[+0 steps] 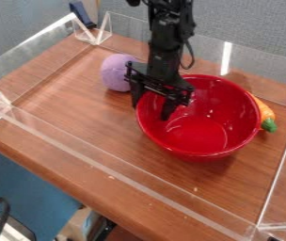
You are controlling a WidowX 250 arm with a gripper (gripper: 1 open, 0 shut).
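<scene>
My black gripper (156,92) is over the left rim of a large red bowl (202,132), its fingers reaching down at that rim and partly into the bowl. Whether the fingers are shut on the rim is not clear. Just left of the gripper, a purple round object (116,72) rests on the wooden table. An orange object with a green tip (265,115) lies behind the bowl's right side, partly hidden by it.
Clear low walls surround the wooden table (71,104). The table's left and front parts are bare. A grey wall stands behind, and floor clutter shows at the lower left.
</scene>
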